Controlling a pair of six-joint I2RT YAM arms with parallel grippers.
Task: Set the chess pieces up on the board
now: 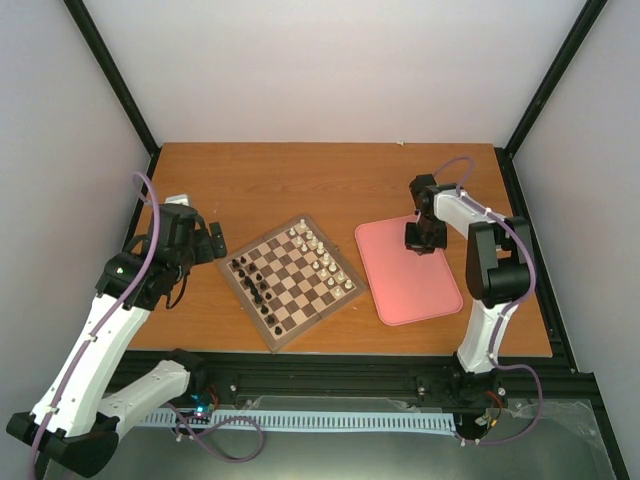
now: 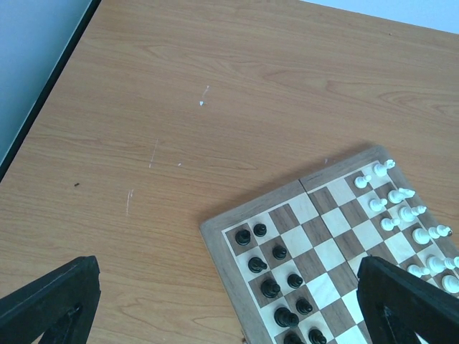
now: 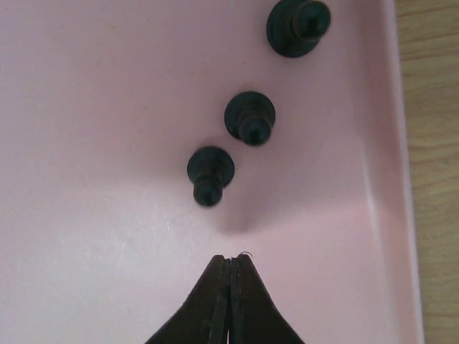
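Note:
The pink tray [image 1: 410,290] lies right of the chessboard [image 1: 318,318], and my right gripper [image 1: 414,248] is low over its upper part. In the right wrist view that gripper is shut, its fingertips pressed together with nothing between them. A black pawn [image 3: 210,174] stands just beyond the tips, outside the fingers. Close by it is a second black piece [image 3: 249,117], and a larger one [image 3: 297,26] is near the tray's wall. My left gripper is open and empty, left of the board in the top view.
White pieces [image 2: 407,213] line one side of the board; black pieces [image 2: 270,288] fill much of the opposite side. Bare table [image 1: 290,180] stretches behind the board. The tray's raised rim [image 3: 398,158] runs close to the right gripper.

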